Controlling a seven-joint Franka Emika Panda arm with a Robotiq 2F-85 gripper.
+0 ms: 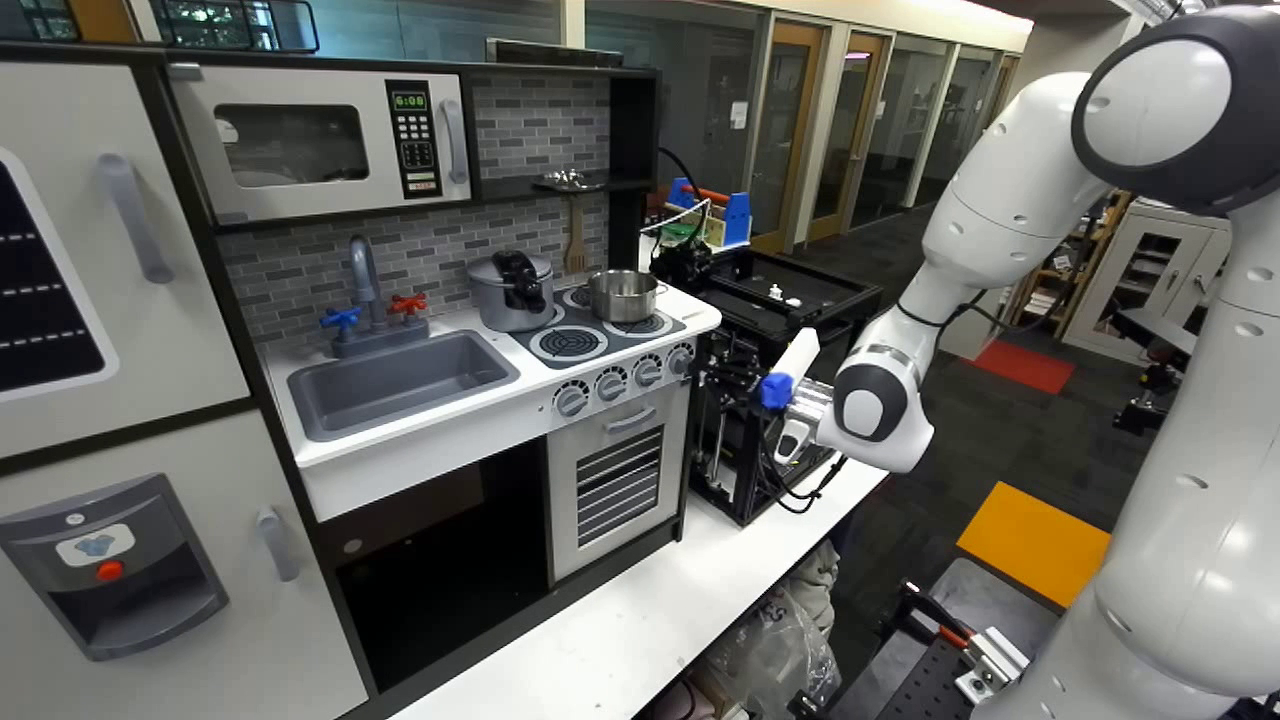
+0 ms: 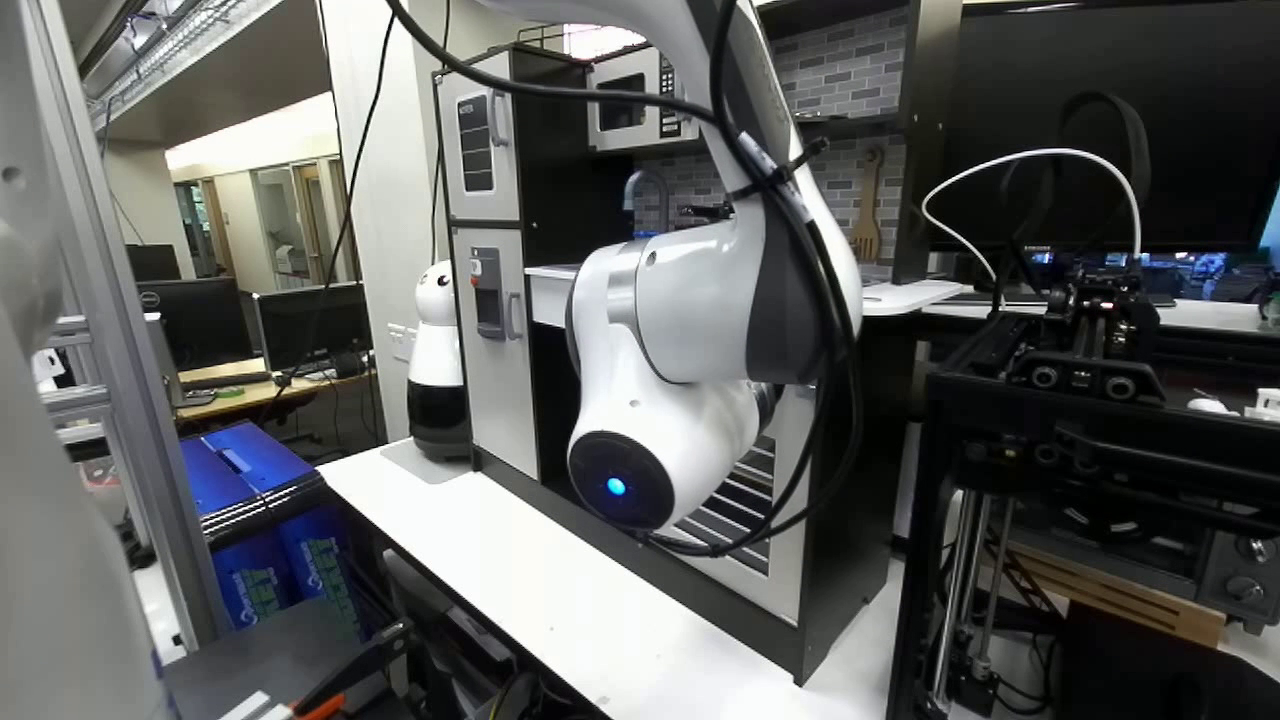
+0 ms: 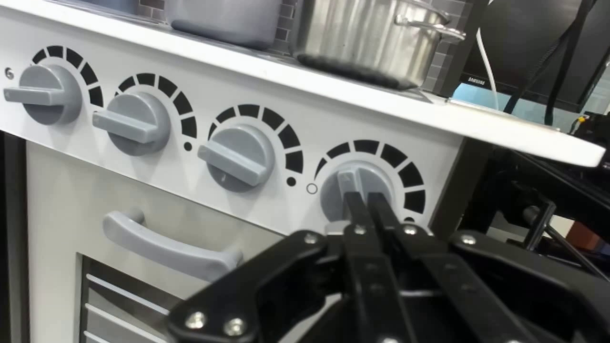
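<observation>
In the wrist view my gripper is shut, its two black fingers side by side with nothing between them. The tips overlap the lower right of the rightmost grey stove knob (image 3: 333,197); whether they touch it I cannot tell. That knob's ridge stands nearly upright. The other knobs, such as the one just left of it (image 3: 238,158), have their ridges slanting closer to level. From the side, in exterior view 1, the fingers blend into the dark frame behind. Exterior view 2 has the arm (image 2: 720,312) blocking the gripper and knobs.
On the cooktop stand a steel pot (image 1: 623,295) and a grey lidded pot (image 1: 511,294). Below the knobs is the oven door handle (image 3: 168,246). A black machine frame (image 2: 1080,396) crowds the stove's right side. White table (image 1: 600,642) lies bare in front.
</observation>
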